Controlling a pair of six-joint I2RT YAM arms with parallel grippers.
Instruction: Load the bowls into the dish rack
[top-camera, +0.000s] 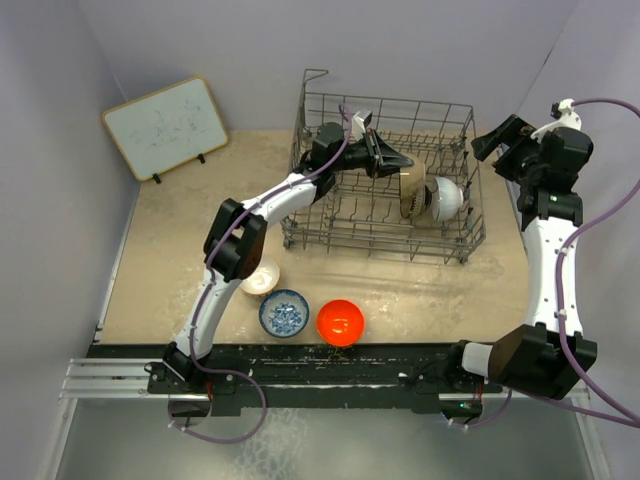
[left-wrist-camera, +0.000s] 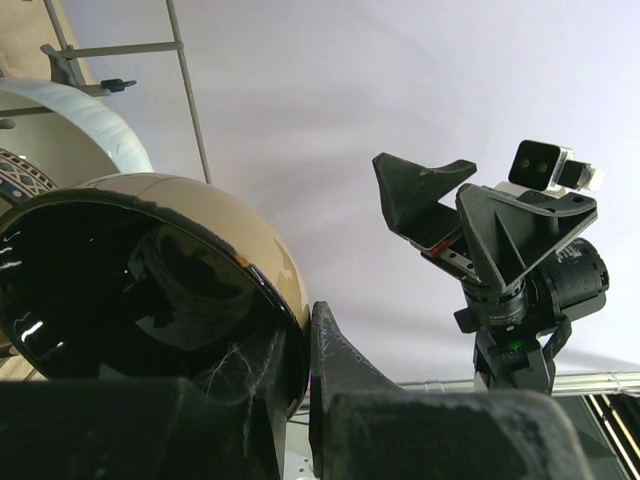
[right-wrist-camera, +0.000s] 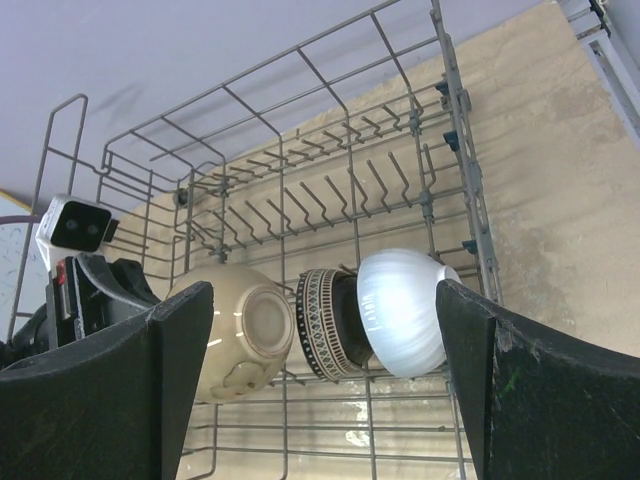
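In the dish rack (top-camera: 390, 240), a tan bowl with dark glossy inside (top-camera: 411, 188) stands on edge at the fingertips of my left gripper (top-camera: 394, 162); in the left wrist view its rim (left-wrist-camera: 255, 270) runs between the fingers. Beside it stand a patterned bowl (right-wrist-camera: 325, 325) and a white bowl (right-wrist-camera: 405, 310). My right gripper (top-camera: 493, 145) is open and empty, right of the rack. On the table's front lie a cream bowl (top-camera: 260, 277), a blue patterned bowl (top-camera: 285, 313) and a red bowl (top-camera: 340, 322).
A small whiteboard (top-camera: 163, 125) stands at the back left. The table is clear at the left and between the rack and the front right edge. Walls close in the sides and back.
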